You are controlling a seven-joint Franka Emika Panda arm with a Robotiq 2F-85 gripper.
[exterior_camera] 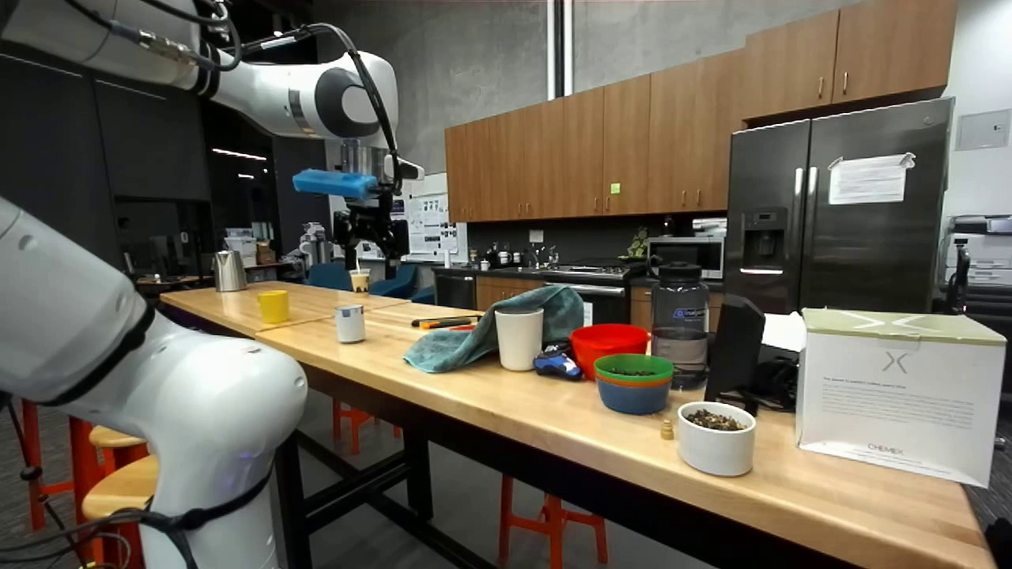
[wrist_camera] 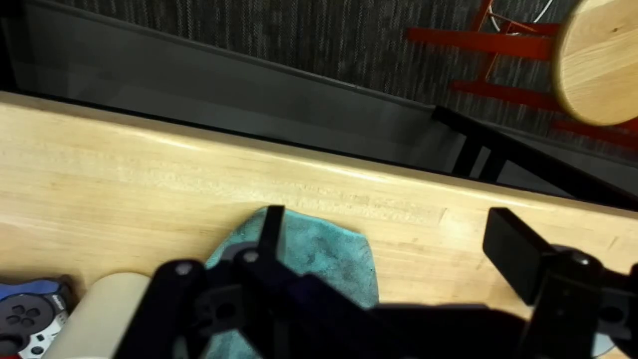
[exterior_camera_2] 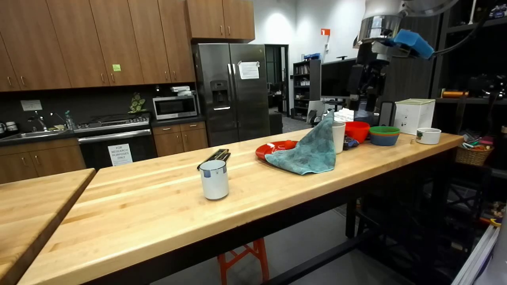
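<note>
High above the wooden table, my gripper (exterior_camera: 371, 260) hangs with its fingers pointing down. In the wrist view the gripper is open, its two black fingers far apart and holding nothing. Below it lies a teal cloth (wrist_camera: 326, 254), partly hidden by the gripper body. This cloth (exterior_camera_2: 309, 149) is draped over a red plate (exterior_camera_2: 266, 150) and against a cream cup (exterior_camera_2: 338, 137). A white mug (exterior_camera: 350, 324) stands upright, apart from the cloth.
Toward the box end stand a red bowl (exterior_camera: 607, 343), stacked bowls (exterior_camera: 633, 387), a filled white bowl (exterior_camera: 716, 446), a dark bottle (exterior_camera: 680, 318) and a white box (exterior_camera: 892, 398). A game controller (exterior_camera: 556, 363) lies beside the cup. Around the mug, the table (exterior_camera_2: 142, 204) is mostly clear.
</note>
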